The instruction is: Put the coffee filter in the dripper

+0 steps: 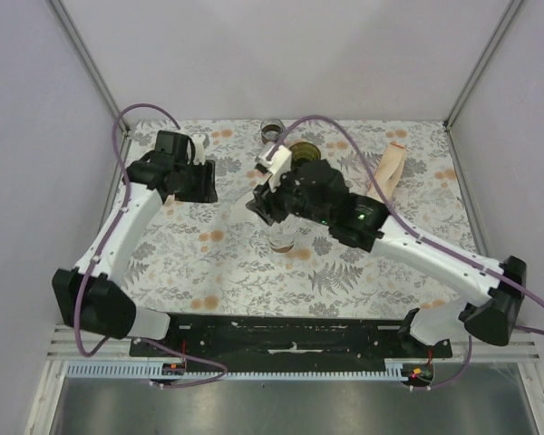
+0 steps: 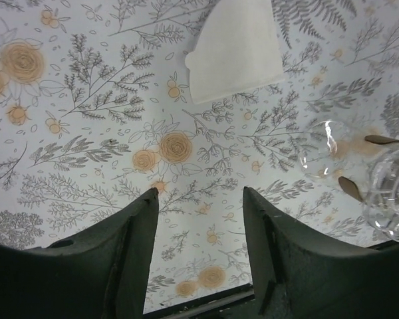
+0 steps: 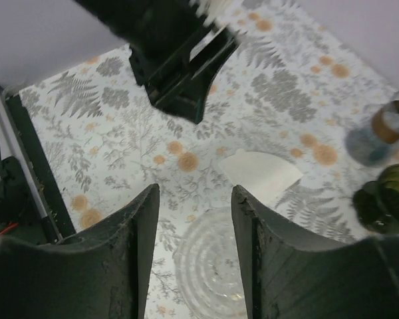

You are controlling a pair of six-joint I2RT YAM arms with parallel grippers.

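A white paper filter lies flat on the patterned mat; it also shows in the right wrist view (image 3: 259, 173). My left gripper hangs open left of it, empty. My right gripper hovers over a clear glass vessel (image 3: 209, 262) beside the filter, its fingers apart with nothing visible between. In the top view that vessel (image 1: 281, 237) is partly under the right arm. An olive-green glass piece (image 3: 392, 196), likely the dripper, stands behind the right arm.
A grey glass cup (image 1: 271, 130) stands at the back. A folded beige paper (image 1: 387, 172) lies at the right. The mat's left and front areas are mostly clear.
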